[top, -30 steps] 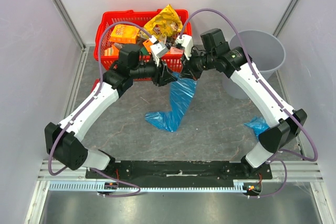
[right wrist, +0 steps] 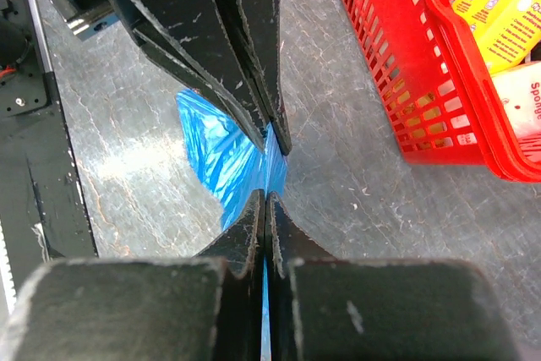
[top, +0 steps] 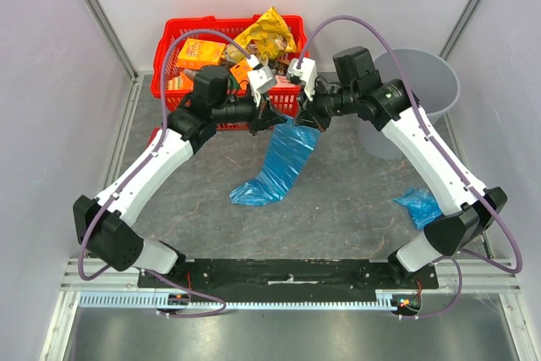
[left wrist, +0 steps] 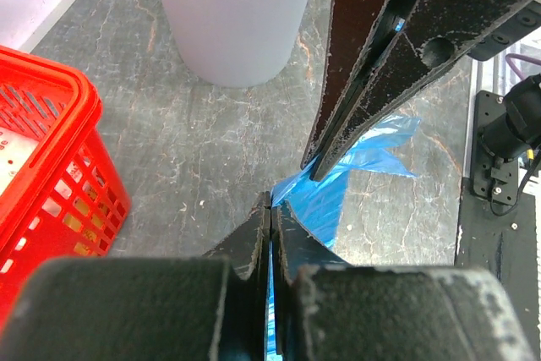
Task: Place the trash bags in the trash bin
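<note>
A long blue trash bag [top: 283, 162] hangs from my two grippers over the grey floor, its lower end bent to the left. My left gripper [top: 283, 119] is shut on its upper edge; the film [left wrist: 292, 183] reaches its fingertips in the left wrist view. Close beside it, my right gripper [top: 297, 122] is shut on the same edge, with blue film [right wrist: 269, 175] at its tips in the right wrist view. A second blue bag [top: 417, 203] lies on the floor at the right, partly hidden by the right arm. The pale grey trash bin [top: 379, 137] stands at the back right.
A red basket [top: 161, 69] full of packaged goods stands at the back, just behind the grippers. White walls close in on the left [top: 51, 116] and right. Bare floor [top: 355, 209] shows in the middle and front.
My right gripper has shifted slightly to the right, and the left has moved little. The hanging bag has risen a bit, its lower end still bent to the left. The second bag stays put.
</note>
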